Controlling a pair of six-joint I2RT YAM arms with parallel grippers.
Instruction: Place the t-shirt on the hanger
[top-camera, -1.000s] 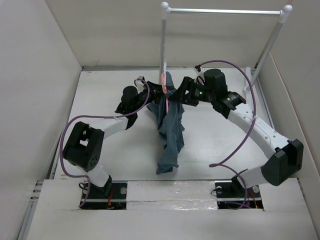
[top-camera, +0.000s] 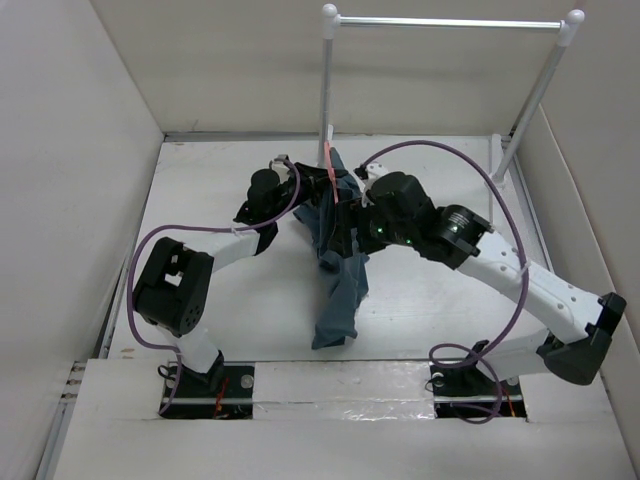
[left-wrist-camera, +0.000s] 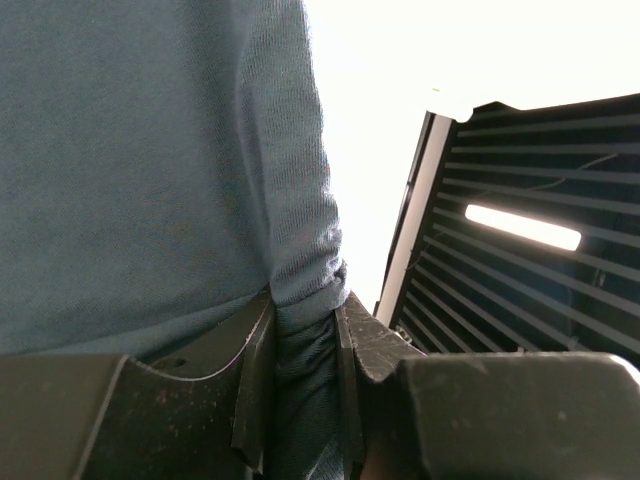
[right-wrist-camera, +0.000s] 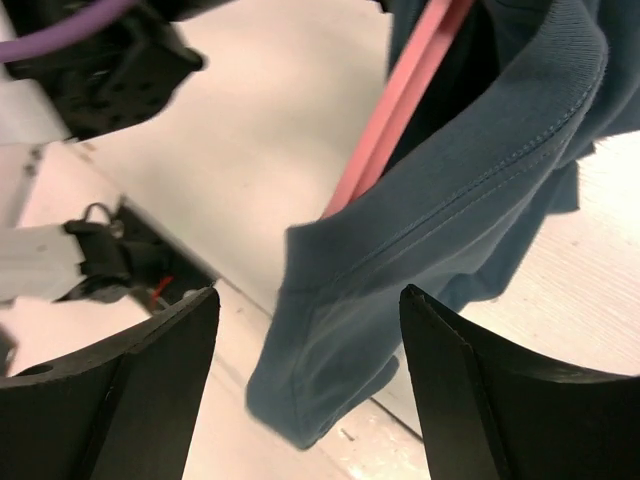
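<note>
The dark teal t-shirt (top-camera: 340, 315) hangs down over the table, gathered around the pink hanger (right-wrist-camera: 385, 130), which runs into the cloth. My left gripper is shut on a fold of the shirt, high beside the hanger. My right gripper is part open just in front of the hanger and cloth, with the shirt's folded edge between and beyond its fingertips; whether it touches cannot be told.
A white rack (top-camera: 450, 22) stands over the back of the table, its left post beside the hanger. Bare table (top-camera: 440, 310) lies right and left of the shirt; walls enclose the sides.
My right gripper has moved toward the front and slightly left by the hanger and shirt, and its arm has turned. My left gripper stays in place on the cloth.
</note>
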